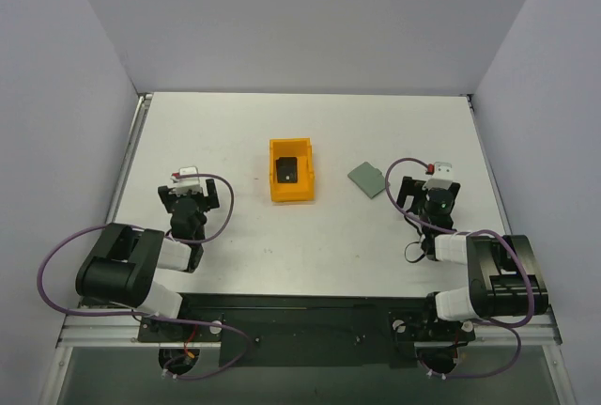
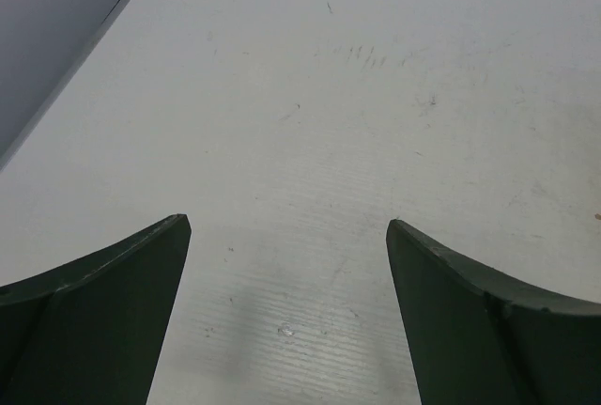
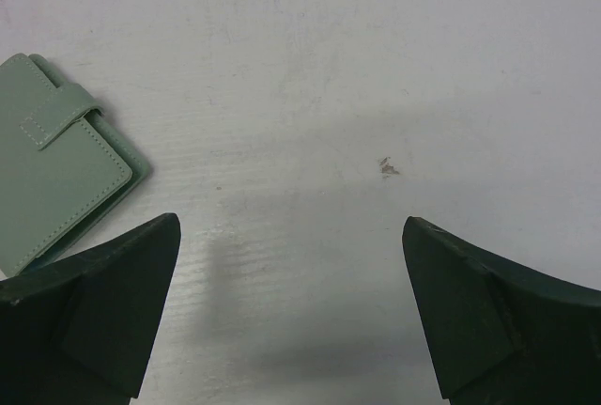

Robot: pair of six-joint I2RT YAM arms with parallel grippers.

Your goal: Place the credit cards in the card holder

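Observation:
A grey-green card holder (image 1: 366, 179) lies flat and tilted on the table, right of centre. In the right wrist view the holder (image 3: 61, 165) fills the left edge, its strap folded over the side and its cover closed. Inside the orange tray there is a dark, flat object (image 1: 286, 169); whether it is the cards is too small to tell. Out at the table's left my left gripper (image 1: 189, 194) stands open, nothing between its fingers. My right gripper (image 1: 429, 194), also open and empty, is to the right of the holder, apart from it.
The orange tray (image 1: 274, 184) stands near the middle of the white table, left of the holder. Bare table (image 1: 310, 255) stretches in front of it and behind. Grey walls (image 1: 516, 95) close in the sides and back.

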